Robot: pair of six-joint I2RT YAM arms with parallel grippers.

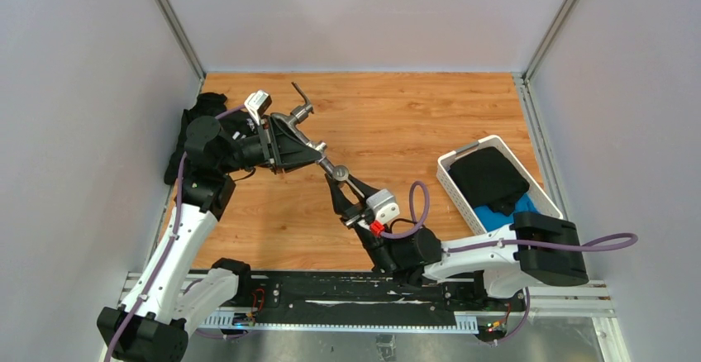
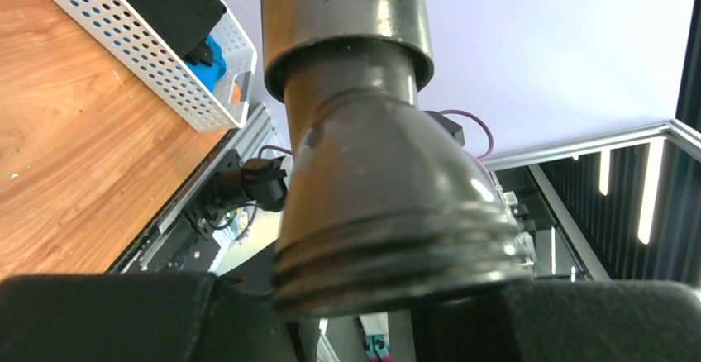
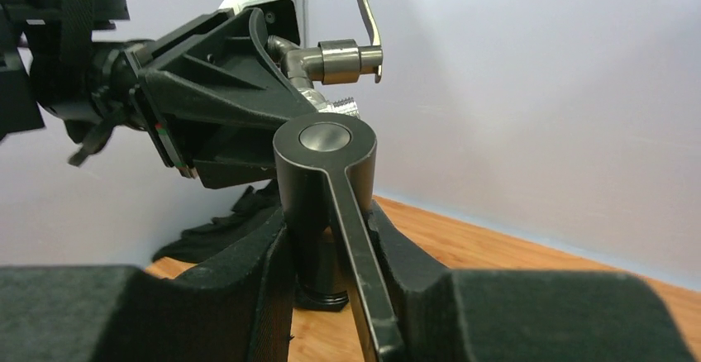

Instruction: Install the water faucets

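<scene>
My left gripper (image 1: 302, 149) is shut on a metal faucet (image 1: 299, 116) with a lever at its far end, seen side-on in the right wrist view (image 3: 337, 63). Its lower end runs toward my right gripper (image 1: 345, 182), whose fingers stand around a dark cylindrical fitting with a long flat handle (image 3: 324, 157). In the left wrist view a large threaded metal end (image 2: 394, 205) fills the middle. Whether the right fingers grip the handle or stand slightly apart from it is hard to tell.
A white basket (image 1: 445, 173) with black and blue cloth stands on the right of the wooden table (image 1: 388, 114). Black cloth (image 1: 186, 130) lies at the left edge behind the left arm. The back middle of the table is clear.
</scene>
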